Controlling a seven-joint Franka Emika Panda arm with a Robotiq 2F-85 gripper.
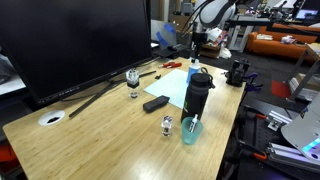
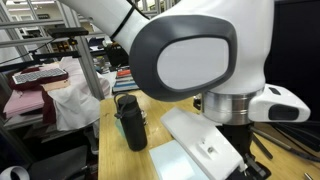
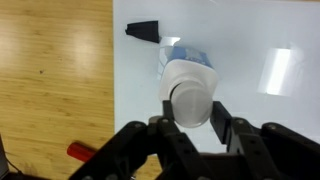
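Note:
In the wrist view, a white, round-topped object sits between the fingers of my gripper, which is shut on it. A blue part shows just beyond the white top; whether it belongs to the same object I cannot tell. Beneath lies a white sheet. From exterior view 1, my arm reaches down at the back right, over a small blue item by the sheet. In exterior view 2 the arm's white body hides the fingertips.
A black flask and a green cup stand near the table's front right. A dark case and a small silver object lie mid-table. Behind is a large black screen. The left table area is mostly bare.

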